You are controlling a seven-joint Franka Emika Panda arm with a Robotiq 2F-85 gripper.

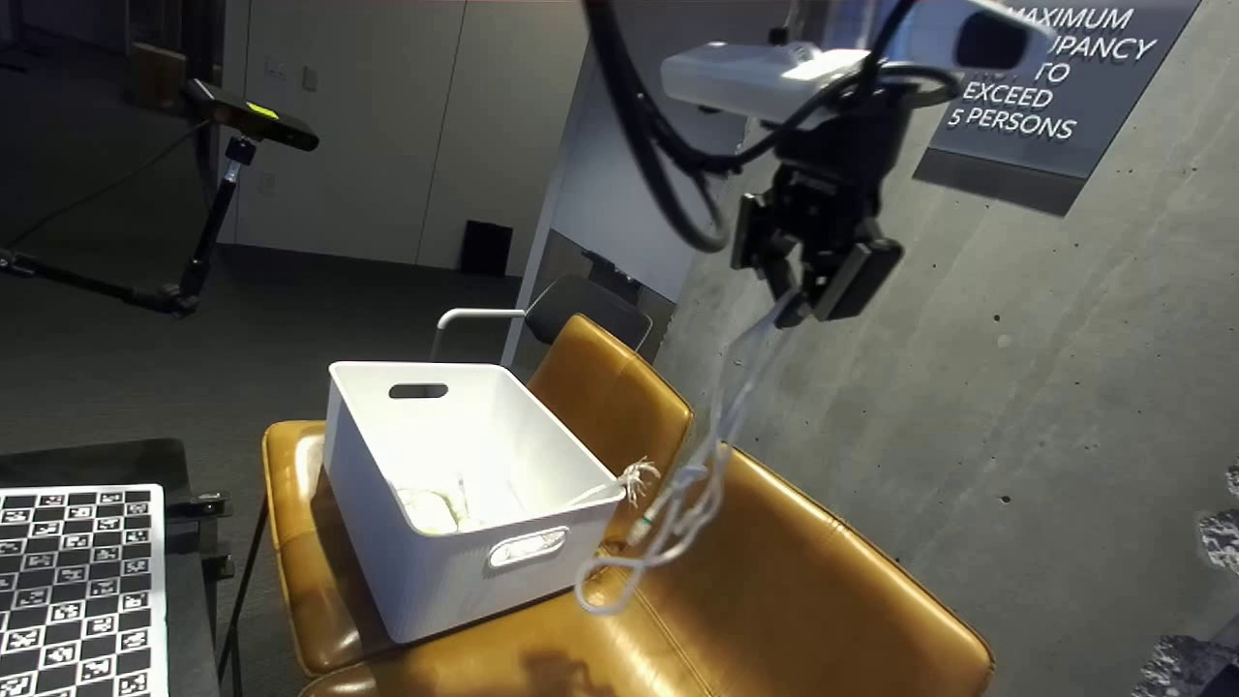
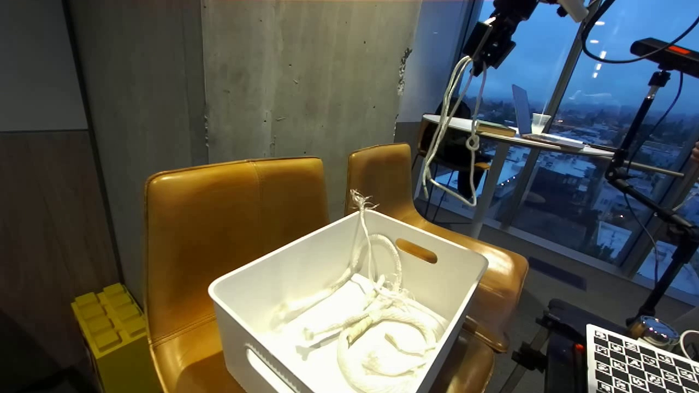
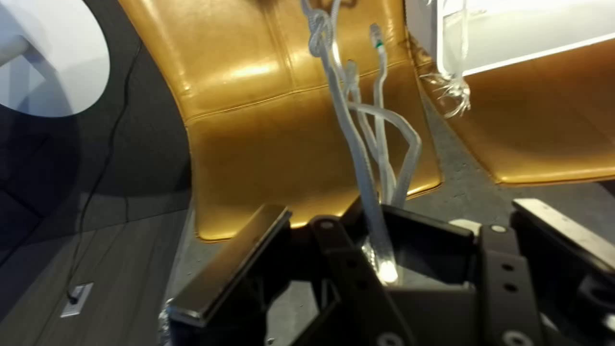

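Note:
High over the right-hand chair, my gripper (image 1: 801, 304) is shut on a thin white rope (image 1: 697, 474). The rope (image 2: 447, 112) hangs in long loops with a knot partway down. In the wrist view, several strands of the rope (image 3: 358, 155) run down and away from between the fingers, one with a green-marked tip. A white box (image 1: 511, 592) sits on the left-hand chair, apart from the gripper. More white rope (image 2: 350, 367) lies coiled on the box floor, and one frayed rope end (image 2: 361, 202) sticks out over the rim.
The tan chair (image 1: 813, 569) below the gripper is otherwise bare. A camera on a stand (image 1: 250, 116) and a patterned board (image 1: 81, 592) are to the left. The concrete wall (image 1: 1080, 407) rises beyond the chairs.

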